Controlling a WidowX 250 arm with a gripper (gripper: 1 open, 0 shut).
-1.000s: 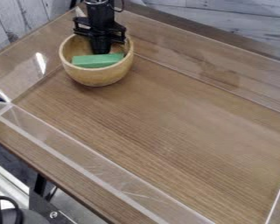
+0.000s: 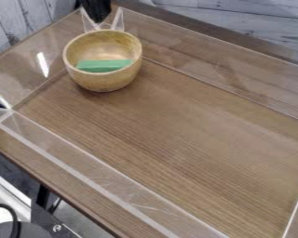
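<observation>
A round tan bowl (image 2: pixel 103 78) sits near the back left of the wooden table, with a green block (image 2: pixel 104 66) lying inside it. Above it, at the top edge of the view, the dark gripper (image 2: pixel 97 13) is mostly out of frame, so its fingers are hard to make out. A small white shape with pointed sides stands just behind the bowl.
The wooden table (image 2: pixel 189 149) is clear across its middle, front and right. Pale plank walls stand at the back, and clear strips run along the table's left and front edges. Dark cables lie at the lower left corner.
The gripper has risen up and away from the bowl, where it was low over the green block a second ago. The green block remains in the bowl.
</observation>
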